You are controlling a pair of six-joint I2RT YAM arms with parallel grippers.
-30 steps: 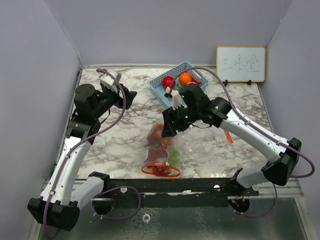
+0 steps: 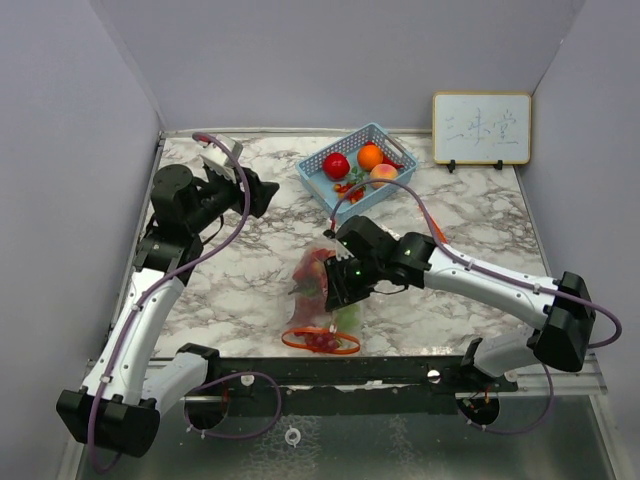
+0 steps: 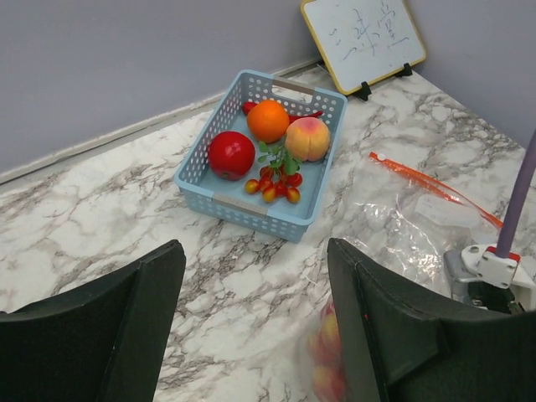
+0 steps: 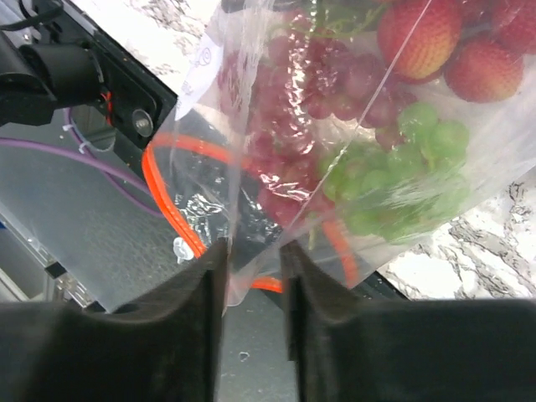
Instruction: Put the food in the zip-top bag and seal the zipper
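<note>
The filled zip top bag [image 2: 310, 290] lies at the table's front edge, its orange zipper mouth [image 2: 320, 340] gaping in a loop towards me. Through the clear plastic show red grapes [image 4: 280, 167], green grapes [image 4: 394, 167] and red bumpy fruit [image 4: 419, 38]. My right gripper points down over the bag's mouth end, part open; a fold of plastic appears between or just beyond its fingers, and I cannot tell whether they touch it. Away at the back left, my left gripper hangs above the table, open and empty.
A blue basket [image 3: 251, 219] at the back holds a red fruit [image 3: 231, 155], an orange [image 3: 268, 121], a peach [image 3: 307, 139] and small tomatoes [image 3: 276, 184]. Another, flat clear bag with an orange zipper strip [image 3: 444, 191] lies to the right. A whiteboard [image 2: 482, 125] stands behind. The left tabletop is clear.
My right gripper has come towards the front and lower over the filled bag, near its zipper. The left arm has barely moved. The bag lies in the same place.
</note>
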